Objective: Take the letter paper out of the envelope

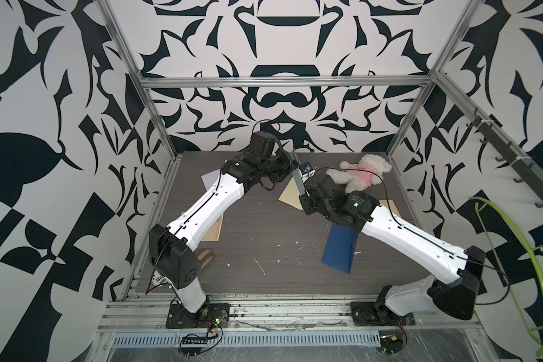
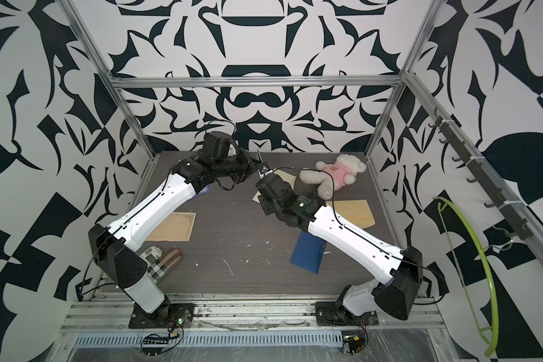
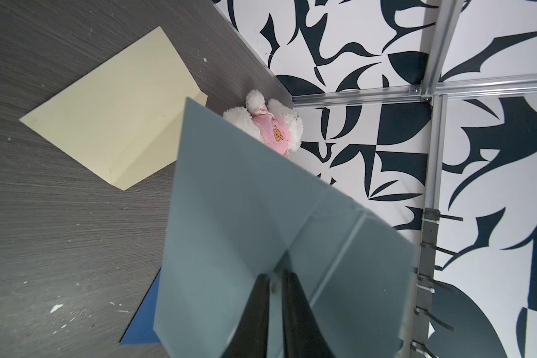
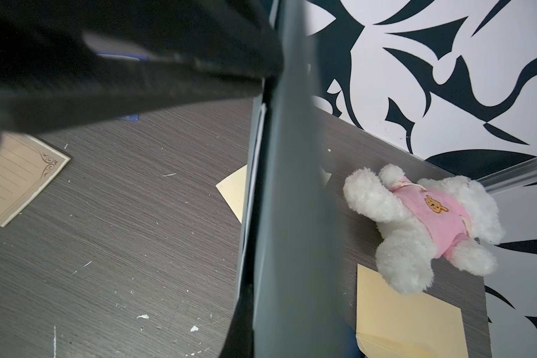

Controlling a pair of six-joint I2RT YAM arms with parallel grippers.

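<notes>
A grey-green envelope [image 3: 226, 197] is held up in mid-air between my two grippers, seen face-on in the left wrist view and edge-on in the right wrist view [image 4: 295, 208]. My left gripper is at the envelope's middle, its dark fingers close together against it; whether they grip it is unclear. My right gripper [image 1: 304, 193] is at the envelope's lower right in the top views, shut on it as far as shows. No letter paper can be told apart inside the envelope.
Lying on the table are cream envelopes [image 3: 107, 113] [image 4: 408, 310], a blue envelope [image 1: 341, 247], a lined paper [image 4: 15, 176] and a brown item [image 2: 166, 262]. A white plush bear [image 2: 335, 175] sits back right. The middle front is mostly clear.
</notes>
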